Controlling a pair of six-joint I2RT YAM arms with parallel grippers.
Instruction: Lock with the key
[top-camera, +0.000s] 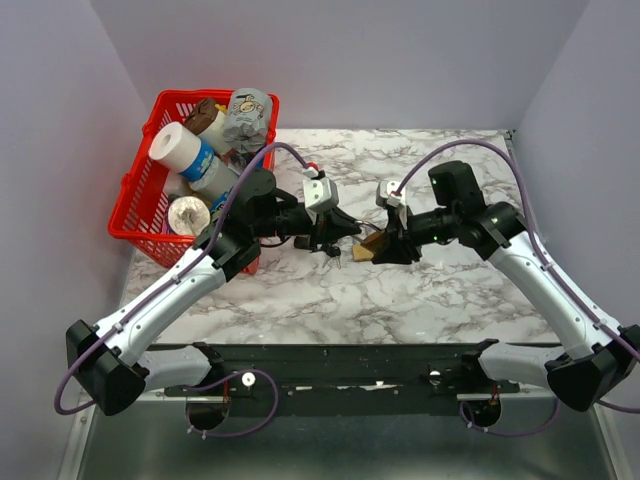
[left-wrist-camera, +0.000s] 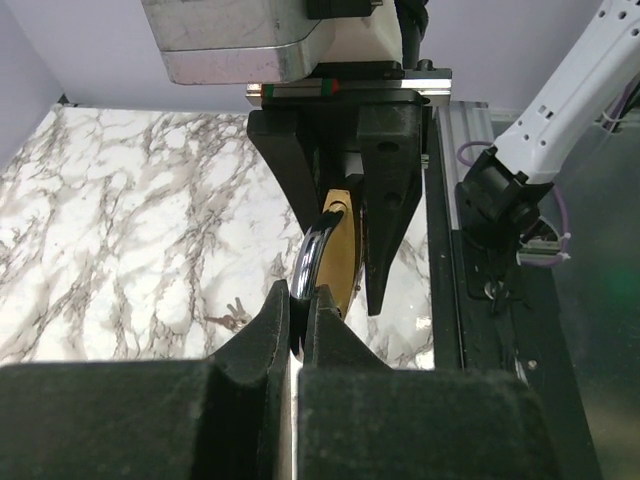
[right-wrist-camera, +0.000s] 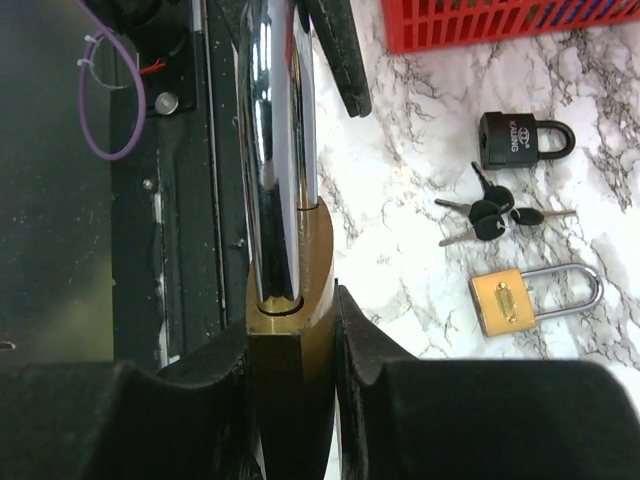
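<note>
A brass padlock (right-wrist-camera: 318, 245) with a chrome shackle (right-wrist-camera: 270, 150) is held in the air between both arms. My left gripper is shut on the curved end of the shackle. From the other side, my right gripper (top-camera: 384, 248) is shut on the brass body. Both shackle legs meet the top of the body in the right wrist view. On the table below lies a bunch of several black-headed keys (right-wrist-camera: 488, 210). No key shows in either gripper; much of the padlock's body is hidden by the right fingers (left-wrist-camera: 390, 170).
A second brass padlock (right-wrist-camera: 505, 302) lies on the marble table near the keys, and a black padlock (right-wrist-camera: 508, 140) lies on their other side. At the left stands a red basket (top-camera: 125, 205) full of packages. The table's right and front parts are clear.
</note>
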